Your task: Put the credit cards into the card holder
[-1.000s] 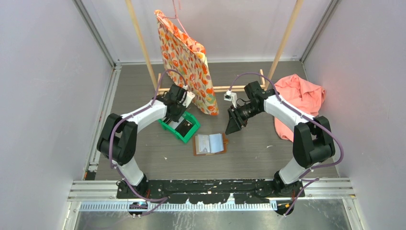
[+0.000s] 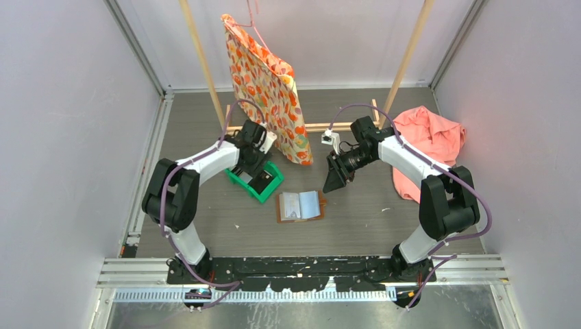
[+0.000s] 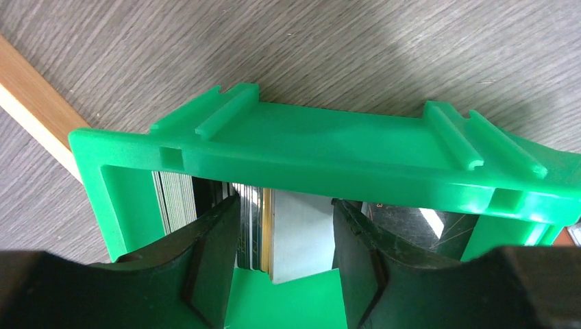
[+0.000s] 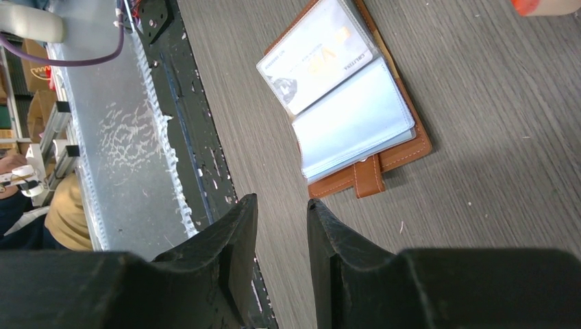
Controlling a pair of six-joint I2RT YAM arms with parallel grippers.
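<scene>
In the left wrist view, several cards stand on edge or lean in a green tray [image 3: 329, 140]. Among them a silvery-white card [image 3: 301, 236] shows between the spread fingers of my left gripper, which is open and reaches into the tray. A dark card [image 3: 421, 226] leans to the right of those fingers. The brown card holder [image 2: 301, 206] lies unfolded on the table, clear sleeves facing up; one sleeve [image 4: 318, 58] holds a printed card or insert. My right gripper is part open above the table beside the holder, with nothing between its fingers.
An orange patterned cloth [image 2: 270, 89] hangs from a wooden frame behind the tray, close to my left arm. A pink cloth [image 2: 428, 140] lies crumpled at the back right, near my right arm. Table space in front of the holder is clear.
My left gripper has shifted slightly to the left and down, covering more of the cards. The tray itself has moved slightly left. My right arm and the holder look unmoved.
</scene>
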